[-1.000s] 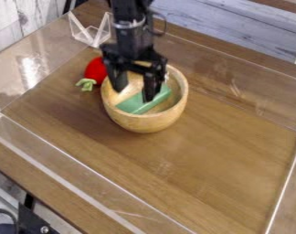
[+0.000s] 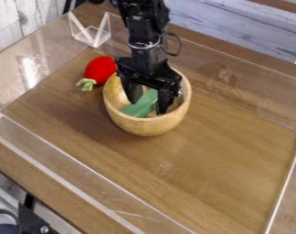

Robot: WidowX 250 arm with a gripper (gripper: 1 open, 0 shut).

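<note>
A wooden bowl (image 2: 148, 122) sits on the table, holding a green object (image 2: 142, 104). The black robot gripper (image 2: 150, 96) reaches down into the bowl from above, its fingers around the green object; whether they grip it is unclear. Left of the bowl lies a red object (image 2: 100, 69) with a small pale green piece (image 2: 87, 84) beside it.
A clear angular stand (image 2: 89, 31) is at the back left. The table (image 2: 217, 160) is clear to the right and front. A white planked surface lies beyond the back edge.
The gripper has moved from a blurred position higher and further left down into the bowl over the green object, which is now more covered by it.
</note>
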